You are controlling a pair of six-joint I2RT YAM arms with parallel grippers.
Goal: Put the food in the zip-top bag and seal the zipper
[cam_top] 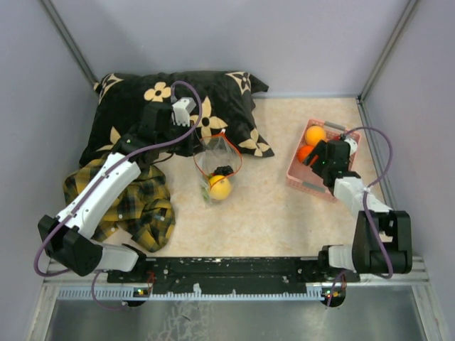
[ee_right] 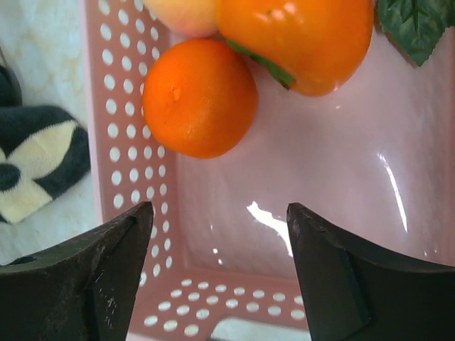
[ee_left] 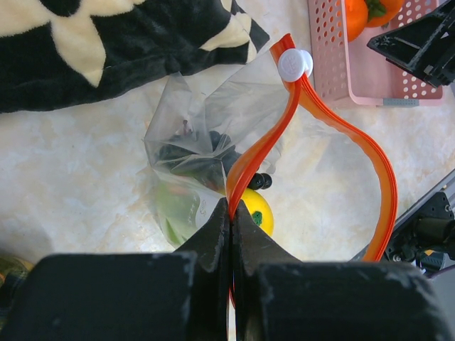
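The clear zip top bag stands mouth-open with an orange zipper rim and a white slider. Inside it are a yellow fruit, dark grape-like food and something greenish, blurred by the plastic. My left gripper is shut on the near part of the orange rim. Over the pink basket hangs my right gripper, open, with only bare basket floor showing between its fingers. Ahead of them lie an orange round fruit and an orange pepper-like food, both untouched.
A yellow-orange fruit and a dark green leaf are also in the basket. Left of the bag lie a black flowered cushion and a plaid cloth. Bare table separates bag and basket.
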